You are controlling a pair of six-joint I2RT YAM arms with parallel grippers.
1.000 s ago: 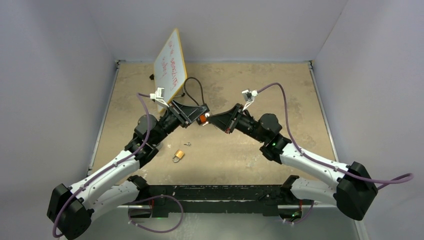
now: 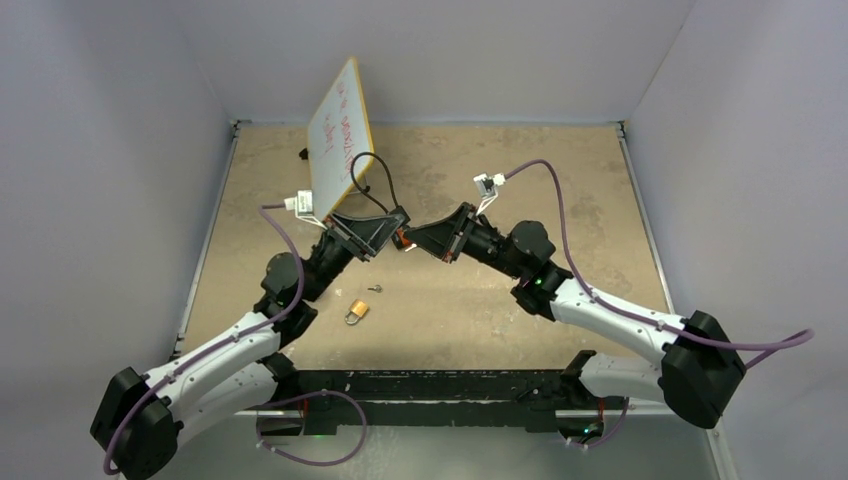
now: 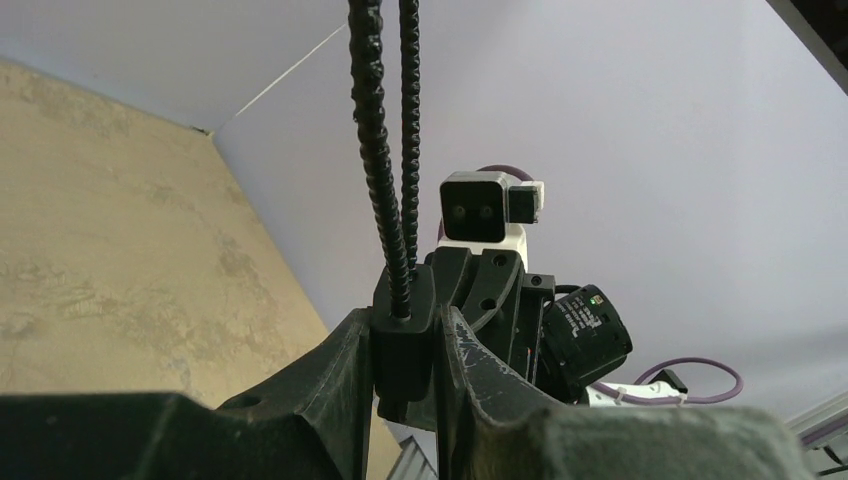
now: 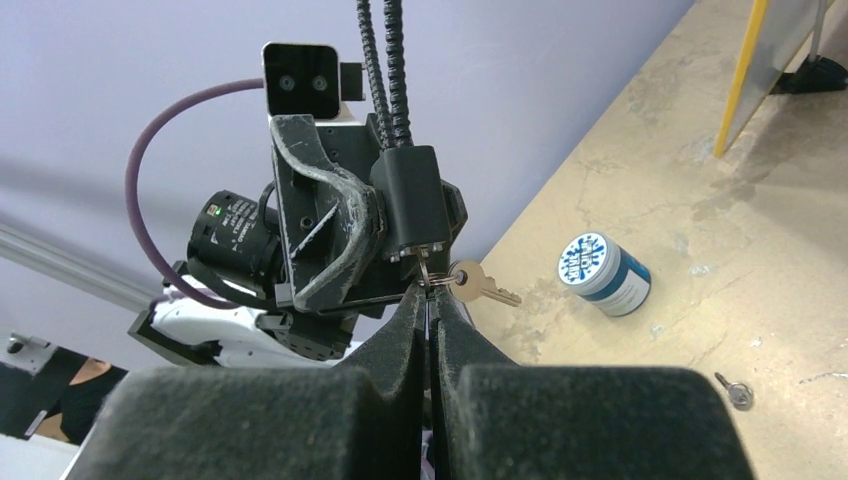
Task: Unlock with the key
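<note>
My left gripper is shut on a black cable lock, whose body hangs at its fingertips with the looped cable rising above. Facing it, my right gripper is shut, its tips at a ring with keys at the lock's underside. One key points up into or against the bottom of the lock body; I cannot tell how far it is in. A second key dangles to the side.
A brass padlock and a small loose key lie on the floor. A blue-white jar stands nearby. The whiteboard is at the back left; the back right floor is clear.
Both arms have shifted slightly to the left in the top view, and the cable loop has moved left with them. The padlock and loose key are where they were.
</note>
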